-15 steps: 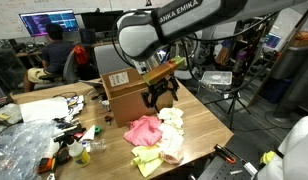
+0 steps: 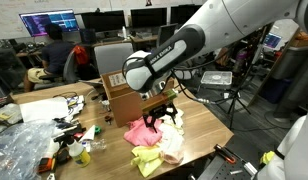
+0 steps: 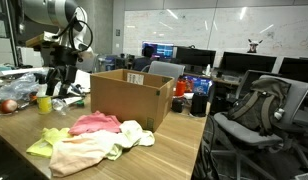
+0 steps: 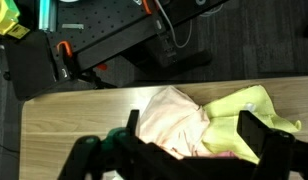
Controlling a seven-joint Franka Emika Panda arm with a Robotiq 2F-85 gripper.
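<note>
A small heap of cloths lies on the wooden table: a pink one (image 2: 142,134), a yellow one (image 2: 146,158), a peach one (image 2: 171,150) and a pale yellow-white one beside the box. My gripper (image 2: 160,112) hangs above the heap, its fingers spread wide and apart from the cloths. In the wrist view, the peach cloth (image 4: 170,120) shows between the open fingers, and the yellow cloth (image 4: 256,108) lies toward the right finger. Nothing is held. Exterior view 2 shows the pink cloth (image 3: 94,122) behind the peach cloth (image 3: 82,152).
An open cardboard box (image 3: 129,98) stands behind the cloths. Left of the heap are a yellow cup (image 2: 82,158), other small items and clear plastic wrap (image 2: 42,147). Bare table lies to the right of the cloths.
The arm has come down, and the gripper is lower and closer over the cloths than before. The cloths and the box look unmoved.
</note>
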